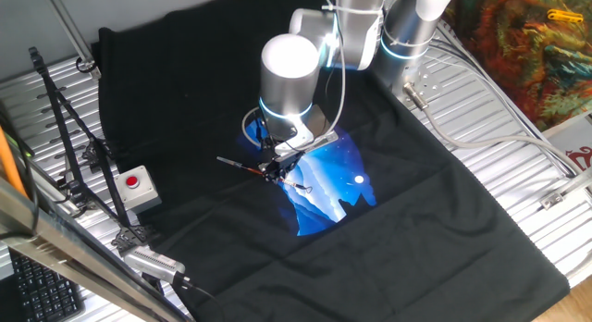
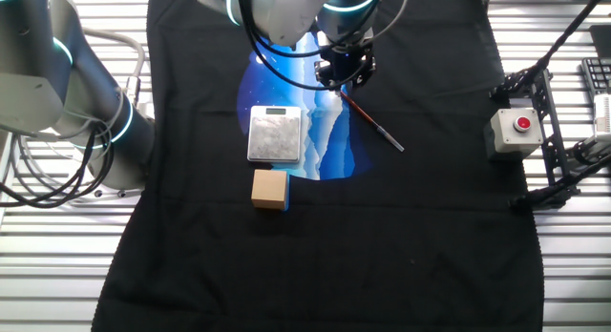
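Note:
A thin stick-like tool point(image 2: 368, 118), reddish-brown with a pale tip, lies slantwise near the edge of a blue picture sheet point(image 2: 331, 158). My gripper point(image 1: 275, 169) is low over the middle of this tool in exterior view 1, where an end of the tool shows on either side of it. From exterior view 2, the gripper point(image 2: 344, 76) is partly covered by cables and the wrist, and the tool runs out from beneath it. The fingers are dark and small, so whether they are closed on the tool does not show.
A small silver scale point(image 2: 275, 136) sits on the sheet, with a tan box point(image 2: 270, 190) just in front. A red-button box point(image 2: 516, 132) and a black frame point(image 2: 552, 132) stand at the side. Much of the black cloth point(image 2: 315, 265) is bare.

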